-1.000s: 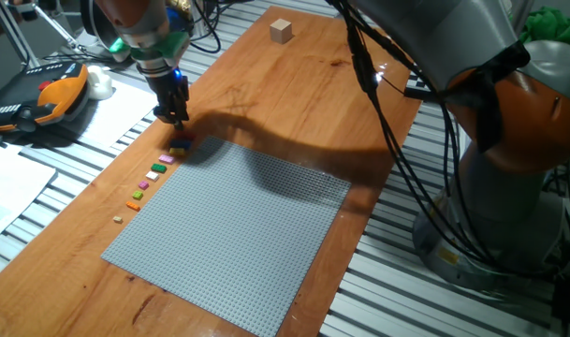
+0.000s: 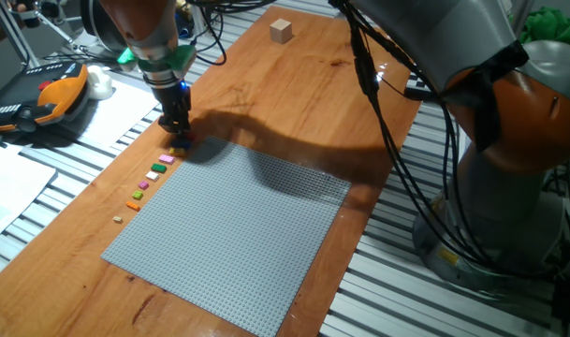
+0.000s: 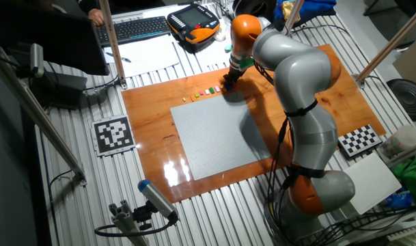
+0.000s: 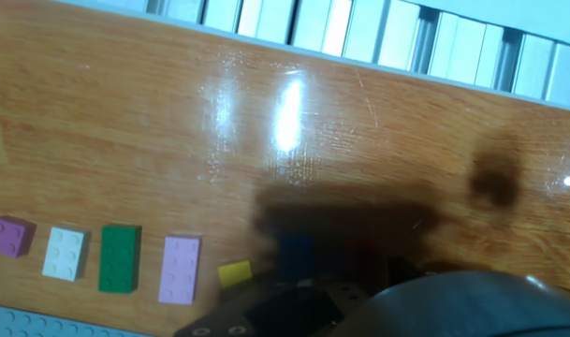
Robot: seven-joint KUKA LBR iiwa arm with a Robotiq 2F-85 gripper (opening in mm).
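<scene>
My gripper (image 2: 179, 134) points down at the far end of a row of bricks, low over a dark blue brick (image 4: 296, 255). Its own housing and shadow cover much of that spot, so whether the fingers stand apart or touch the brick cannot be made out. Beside the blue one lies a yellow brick (image 4: 235, 273), partly covered by the gripper. Farther along the row come a light pink brick (image 4: 180, 270), a green brick (image 4: 120, 259), a white brick (image 4: 65, 254) and a magenta brick (image 4: 7, 237). The grey baseplate (image 2: 233, 225) lies alongside, its studs bare.
Lime (image 2: 137, 196), orange (image 2: 133, 206) and tan (image 2: 118, 220) bricks continue the row toward the near end. A wooden cube (image 2: 281, 32) sits at the table's far end. An orange-framed device (image 3: 193, 26) rests off the table. Open wood lies beyond the baseplate.
My gripper has come down toward the blue brick, moving slightly nearer the row and hiding more of its end. The bricks and baseplate look unmoved.
</scene>
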